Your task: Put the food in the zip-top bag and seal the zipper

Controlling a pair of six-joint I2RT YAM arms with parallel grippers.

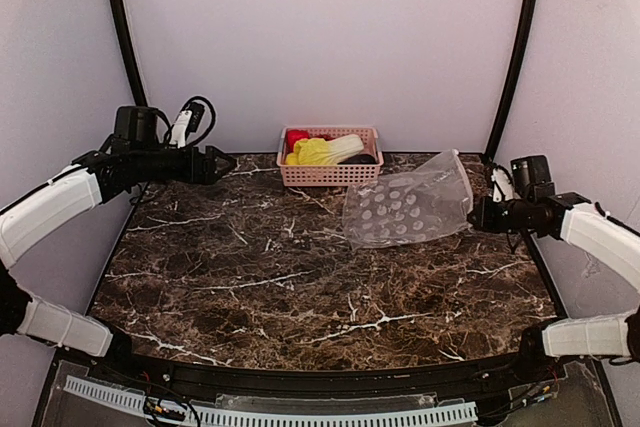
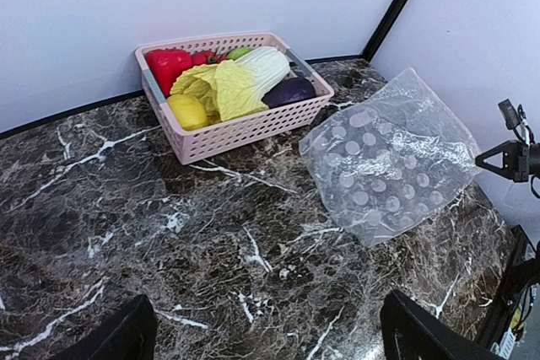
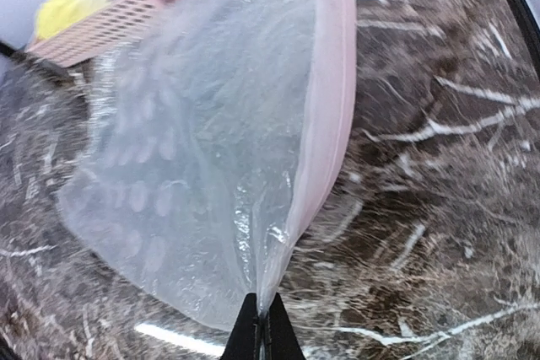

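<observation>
The clear zip top bag [image 1: 405,209] with pale dots hangs tilted at the right, its zipper edge [image 3: 325,124] facing right and its near corner pinched. My right gripper is shut on that corner. At the table's left, my left gripper [image 1: 215,164] stands open and empty, its fingers [image 2: 422,330] wide apart in the left wrist view. The food lies in a pink basket [image 2: 253,131] at the back: a red pepper [image 2: 167,67], a yellow-leaved cabbage [image 2: 232,90], a yellow item [image 2: 187,111] and a dark eggplant [image 2: 291,91].
Bare dark marble table [image 1: 250,277] fills the middle and front. The basket stands by the back wall, close to the bag's far left side. Side walls with black edge strips [image 1: 515,57] bound the table on both sides.
</observation>
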